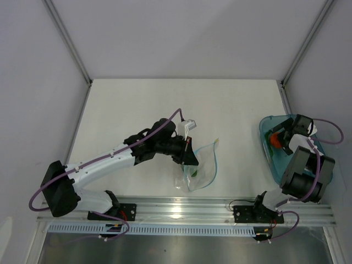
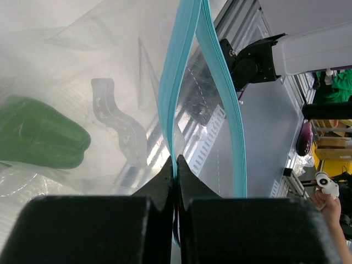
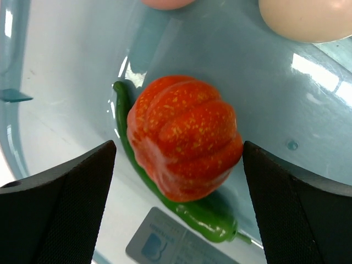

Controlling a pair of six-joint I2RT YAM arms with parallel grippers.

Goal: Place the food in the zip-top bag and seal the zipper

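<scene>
My left gripper is shut on the blue-edged rim of the clear zip top bag (image 1: pixel 204 168), whose mouth gapes open. Inside the bag rests a green bell pepper (image 2: pixel 44 135). Over in the blue basin (image 1: pixel 264 132), my right gripper stands open, its fingers (image 3: pixel 71 203) spread to either side of an orange-red pumpkin-shaped food (image 3: pixel 184 135). Nothing is gripped there. A long green chili (image 3: pixel 206 217) lies against the pumpkin, partly hidden beneath it.
Two pale round items, one pinkish (image 3: pixel 168 3) and one beige (image 3: pixel 313 16), sit farther inside the basin. Its wall rises close around the right gripper. Much of the white table (image 1: pixel 236 110) between bag and basin is bare.
</scene>
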